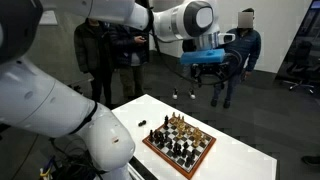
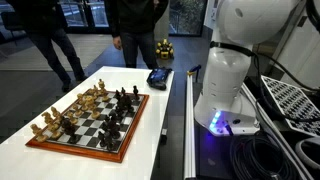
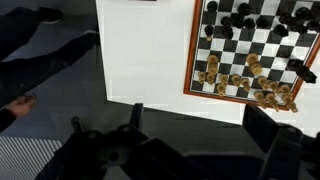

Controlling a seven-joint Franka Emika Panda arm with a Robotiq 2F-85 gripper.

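A chessboard (image 1: 157, 151) with a reddish-brown border lies on the white table, carrying dark pieces and golden-brown pieces. Golden-brown pieces (image 2: 54, 123) line one side in exterior view 2, with dark pieces (image 2: 111, 131) grouped toward the other. From above, the wrist view has the board (image 3: 190, 71) at the upper right, its right side cut off by the frame. My gripper stands open high above, its dark fingers wide apart. Nothing is between them, and the board is well below, apart from them.
The white table (image 3: 140, 55) is bare left of the board in the wrist view. A dark device (image 2: 158, 77) sits at a table corner. People stand close to the table; one person (image 1: 241, 45) is beyond my arm.
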